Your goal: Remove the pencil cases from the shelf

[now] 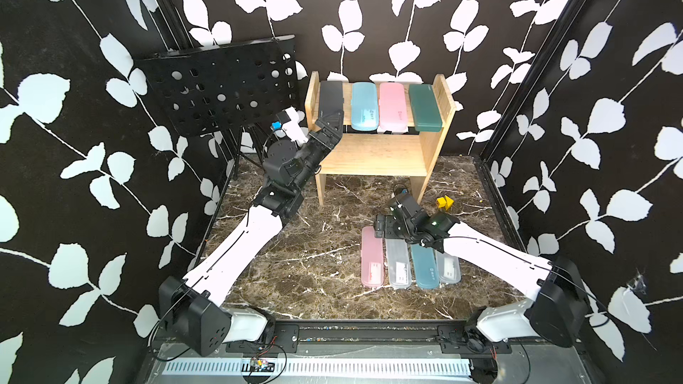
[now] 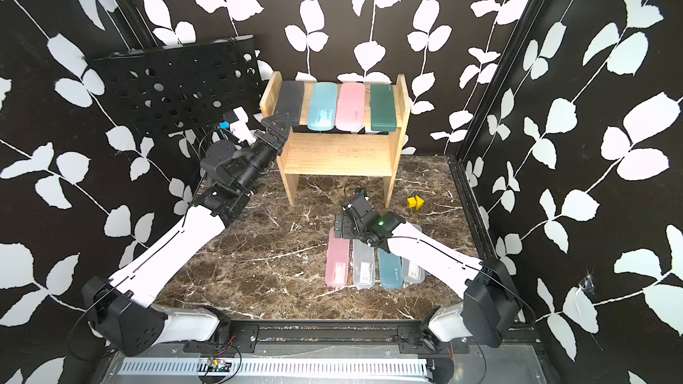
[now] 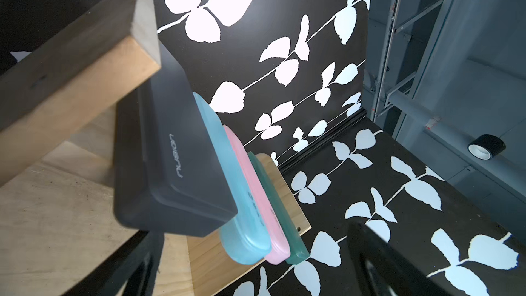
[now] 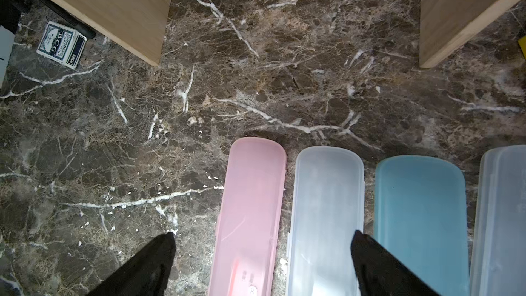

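Observation:
On the shelf's top tier, four cases lie side by side: dark grey, light blue, pink and dark green. My left gripper is open at the front end of the dark grey case, its fingers spread wide. That case's near end looms large in the left wrist view; I see no grip on it. Over the table my right gripper is also open, above a pink case and a clear case, with nothing visibly held.
A blue case and another clear case complete the row on the marble table. The shelf's lower tier is bare. A yellow object lies right of the shelf leg. Left of the shelf stands a black perforated panel. The left table area looks free.

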